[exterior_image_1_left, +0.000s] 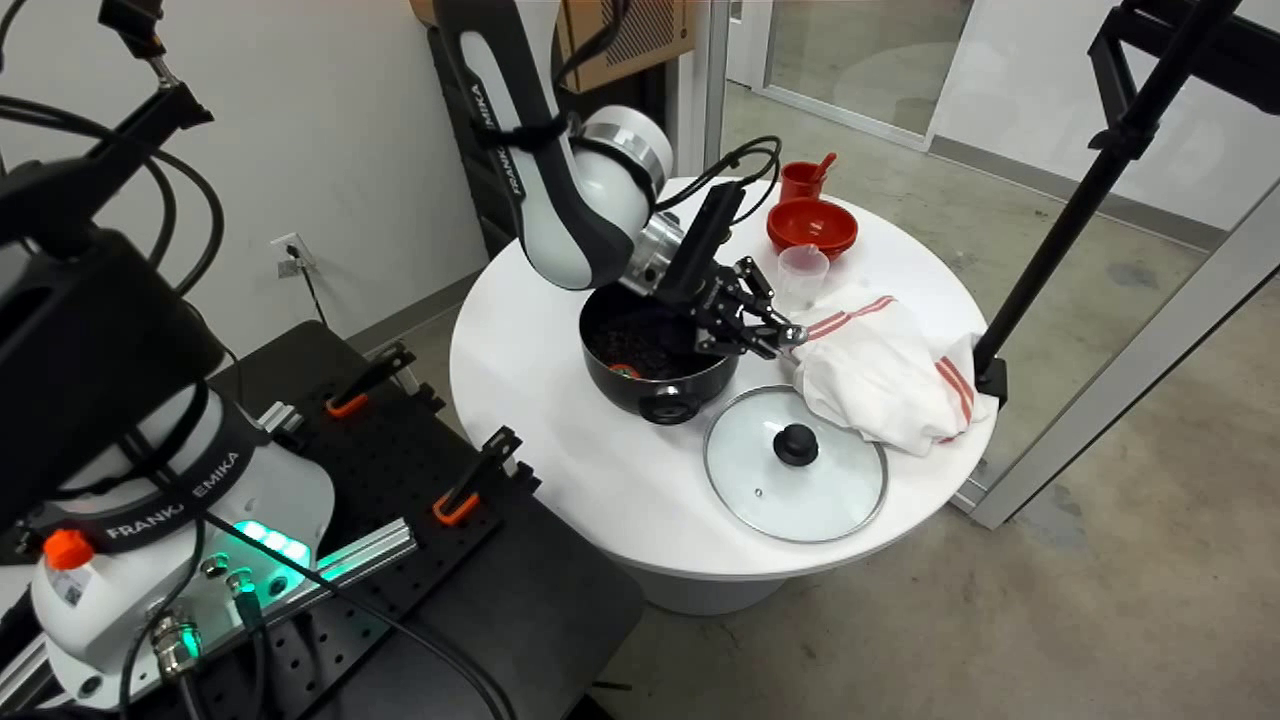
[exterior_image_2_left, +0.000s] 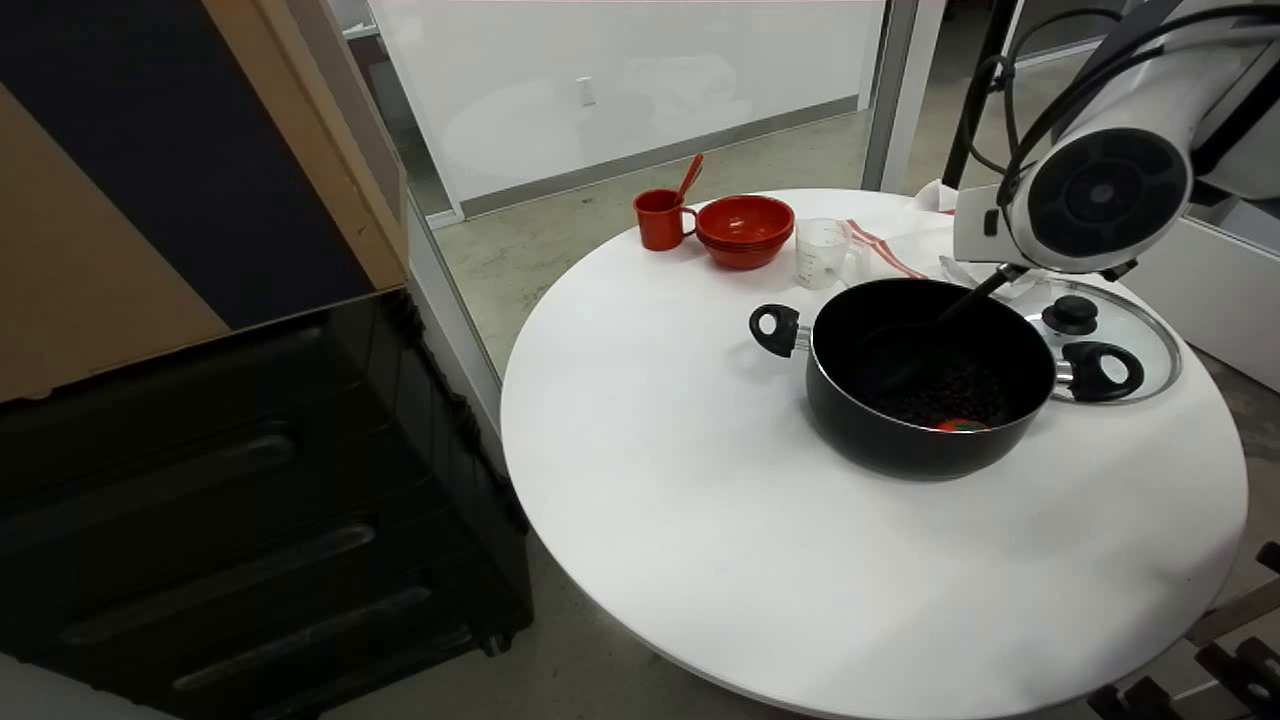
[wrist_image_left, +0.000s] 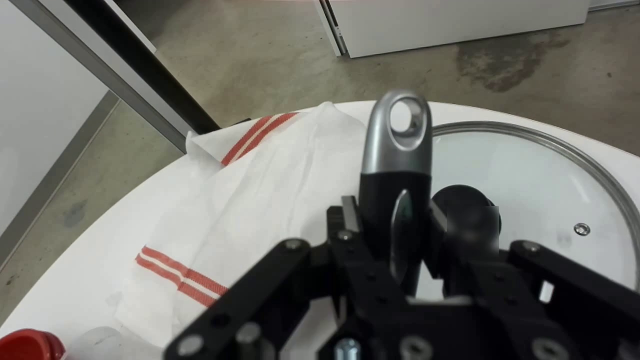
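My gripper is shut on the black handle of a ladle-like utensil (wrist_image_left: 396, 156), whose silver end with a hole points up past the fingers. In exterior view 2 the utensil's dark shaft (exterior_image_2_left: 981, 292) slants down into a black pot (exterior_image_2_left: 924, 450); its head is hard to make out against the dark inside. Small dark pieces (exterior_image_2_left: 960, 394) and something red and green (exterior_image_2_left: 962, 425) lie on the pot's bottom. In exterior view 1 the gripper (exterior_image_1_left: 780, 337) hangs over the rim of the pot, on the side toward the towel.
A glass lid (exterior_image_1_left: 768, 492) with a black knob lies beside the pot. Near it are a crumpled white towel (exterior_image_1_left: 882, 384), a clear measuring cup (exterior_image_1_left: 800, 278), red bowls (exterior_image_1_left: 812, 226) and a red mug (exterior_image_1_left: 799, 182). Much of the white table (exterior_image_2_left: 684, 480) is bare.
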